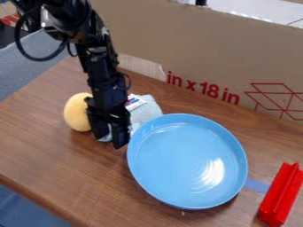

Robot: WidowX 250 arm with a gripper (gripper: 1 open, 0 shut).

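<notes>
My gripper [109,124] is low over the table, on a pale cloth [142,111] with a small white-and-red packet on it. A yellow rounded object [77,112] sits just left of the gripper, partly behind it. A blue plate [187,160] lies right of the gripper. The dark fingers hide what is between them, so their opening is unclear.
A red block-like object [279,193] lies at the right edge. A cardboard box [213,53] forms a wall at the back. Bare wooden table [83,168] is free at the front left.
</notes>
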